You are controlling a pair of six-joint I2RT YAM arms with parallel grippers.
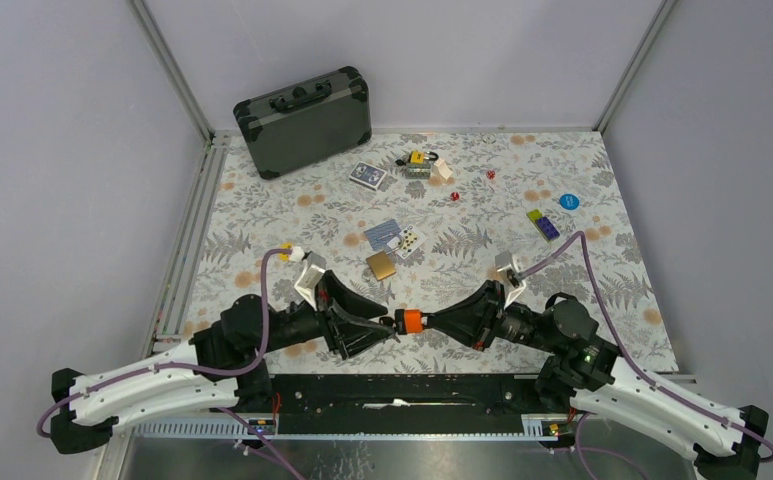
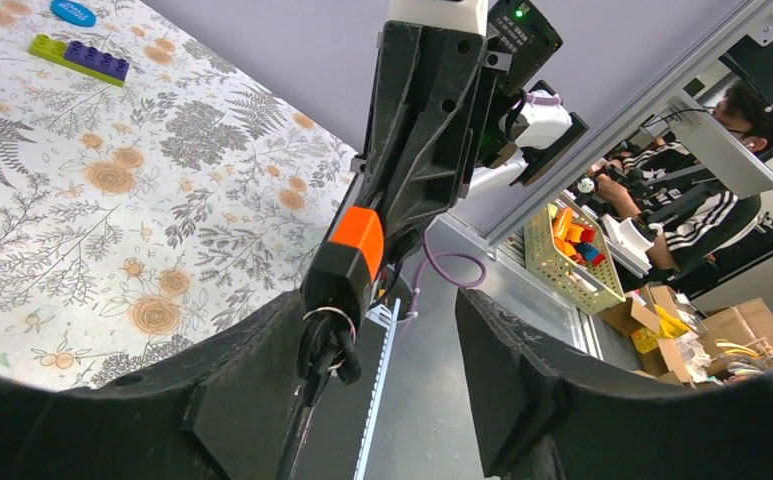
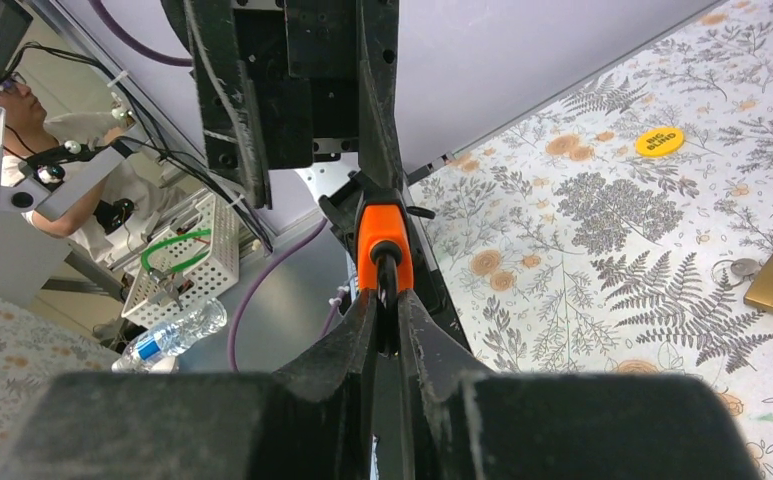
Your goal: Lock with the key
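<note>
An orange-and-black object (image 1: pixel 411 321) is held between the arms over the table's front edge. My right gripper is shut on its black shank, the orange part facing away from it. In the left wrist view the same object (image 2: pixel 357 240) has a black end with a thin ring and a dark loop. My left gripper is part open around that end, its fingers apart with a gap beside the object. Whether a key is among these parts I cannot tell.
A grey case (image 1: pixel 302 125) stands at the back left. Cards (image 1: pixel 367 175), a gold square (image 1: pixel 380 266), a yellow disc (image 3: pixel 659 142), a blue disc (image 1: pixel 569 201) and small items lie on the floral table (image 1: pixel 612 290). Walls bound the sides and back.
</note>
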